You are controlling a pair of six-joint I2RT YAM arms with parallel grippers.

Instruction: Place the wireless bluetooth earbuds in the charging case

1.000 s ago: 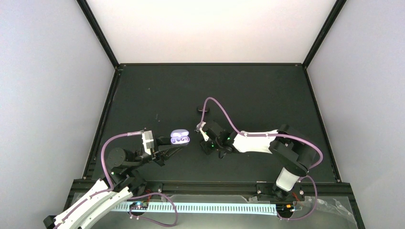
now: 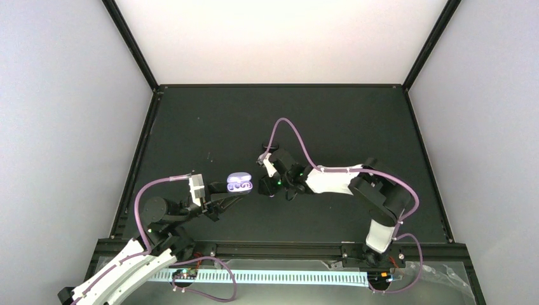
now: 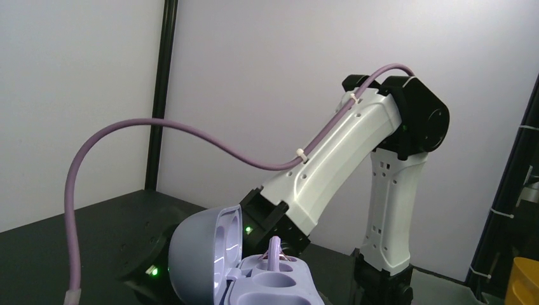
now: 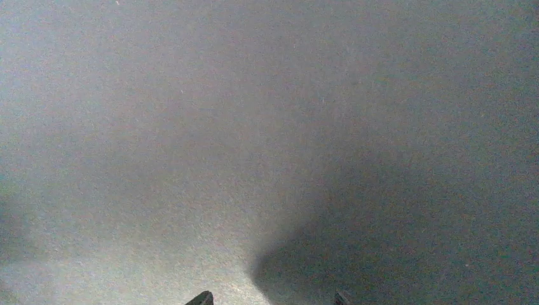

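A lilac charging case (image 2: 239, 186) stands clear of the table, its lid (image 3: 200, 254) raised and the hollows of its tray (image 3: 273, 279) facing up. My left gripper (image 2: 232, 193) is shut on this case. A thin lilac upright piece (image 3: 274, 254) rises from the tray; whether it is an earbud or part of the case, I cannot tell. To the right of the case, my right gripper points down at the table with its fingertips (image 4: 204, 296) apart and nothing visible between them. No loose earbud can be made out.
A small black object (image 2: 274, 147) lies on the table just behind the right arm's wrist, partly covered by it. The dark table (image 2: 343, 121) is otherwise bare at the back and left. A purple cable (image 2: 295, 130) arches over the right arm.
The right arm has swung slightly left and toward the back, so its wrist now partly covers the black object. The left arm and case have stayed still.
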